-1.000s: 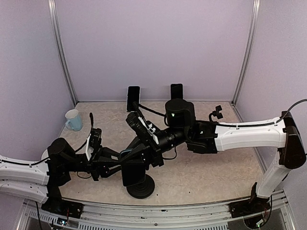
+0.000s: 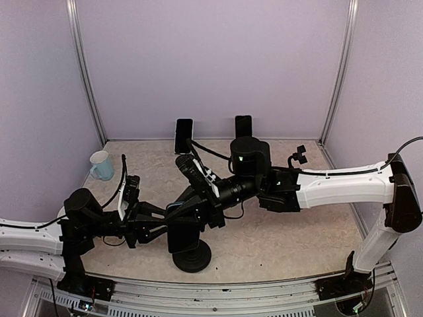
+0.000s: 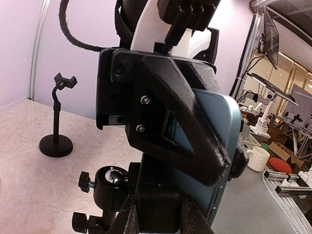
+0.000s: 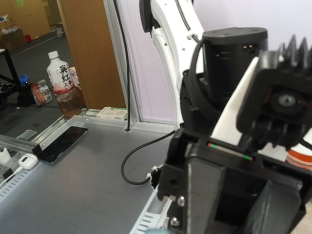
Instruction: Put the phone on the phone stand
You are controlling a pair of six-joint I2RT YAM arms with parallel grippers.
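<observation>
A blue-backed phone (image 3: 222, 114) stands upright at the front middle of the table, over a stand with a round black base (image 2: 192, 261). My right gripper (image 2: 188, 208) is shut on the phone's upper part; its black fingers cover much of it in the left wrist view. My left gripper is shut low at the stand's holder and phone, seen at the bottom of that view; exactly what it pinches is partly hidden. Whether the phone is seated in the holder cannot be told.
Two upright phones (image 2: 184, 135) are at the back. A blue mug (image 2: 101, 165) stands at the left, another stand (image 3: 56, 145) at the back right. Both arms fill the front middle; the table around them is mostly clear.
The phone and stand base have shifted very slightly left and up in the top view, with both grippers moving little.
</observation>
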